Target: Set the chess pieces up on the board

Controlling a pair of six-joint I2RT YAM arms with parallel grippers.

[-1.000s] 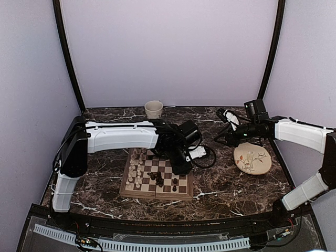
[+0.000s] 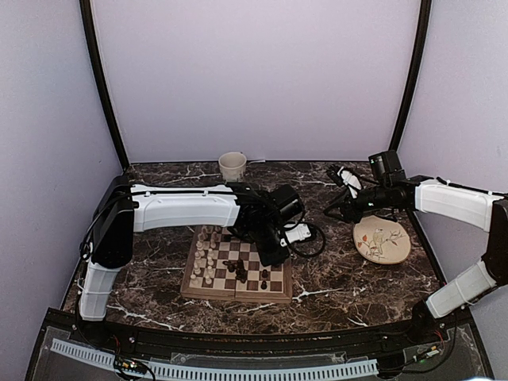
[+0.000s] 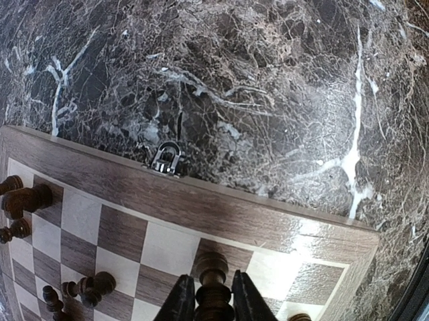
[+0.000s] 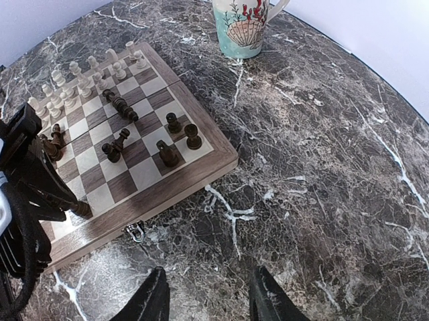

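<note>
The wooden chessboard (image 2: pixel 262 297) lies in the middle of the table. White pieces (image 4: pixel 84 85) stand in rows on its left side. Several dark pieces are on the right half: some upright, such as a dark piece (image 4: pixel 167 155) near the edge, and others lying down, such as a long dark piece (image 4: pixel 119 105). My left gripper is low over the board's right side, its fingers on either side of an upright dark piece (image 3: pixel 213 266); whether they touch it I cannot tell. Off the board to the right, my right gripper hangs open and empty.
A decorated mug (image 4: pixel 242 30) stands behind the board. At the right, a round plate (image 2: pixel 381 248) holds no pieces. Bare marble (image 4: pixel 322 187) lies right of the board. A metal clasp (image 3: pixel 166 158) juts from the board's edge. The left arm covers the board's far part from above.
The left gripper's end has shifted very slightly over the board's right side. The right arm, plate and other pieces look the same.
</note>
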